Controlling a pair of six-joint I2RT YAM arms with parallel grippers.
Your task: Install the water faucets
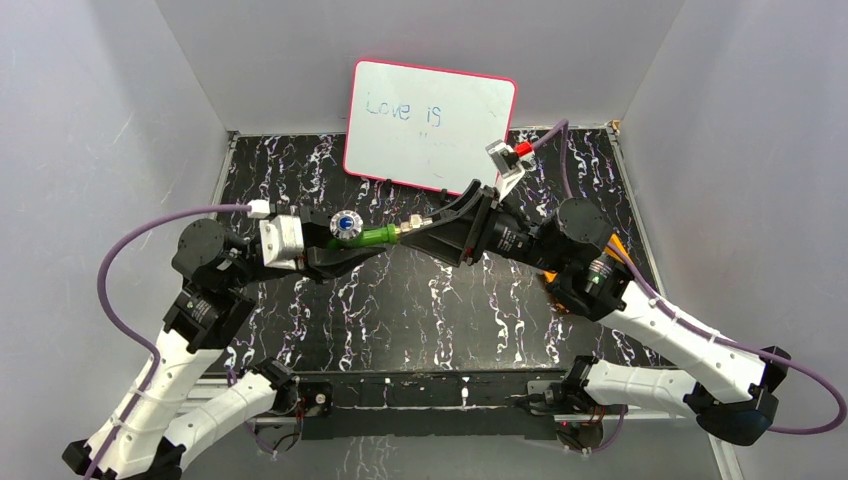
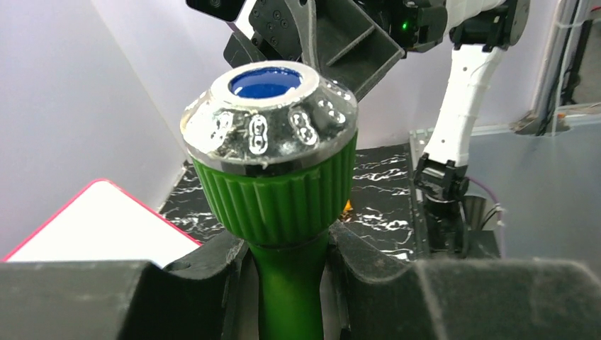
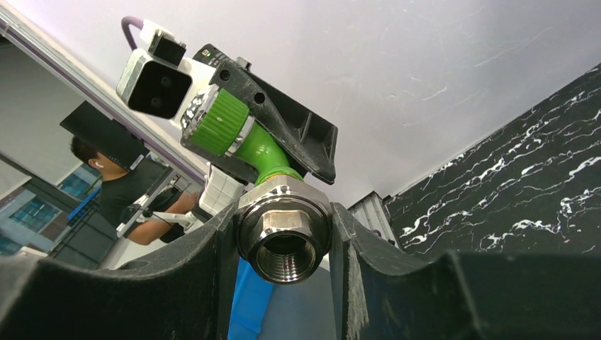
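Observation:
A green faucet with a chrome, blue-capped knob is held in the air above the table. My left gripper is shut on its green body, just below the ribbed collar. From the faucet's other end a metal hex fitting sticks out, and my right gripper is shut on it. The fitting's threaded opening faces the right wrist camera. In the top view the fitting meets the green body without a visible gap; how far it is threaded on is hidden.
A red-edged whiteboard with writing leans at the back. An orange item lies partly hidden beneath the right arm. The black marbled table is clear in the middle. A person sits beyond the workspace.

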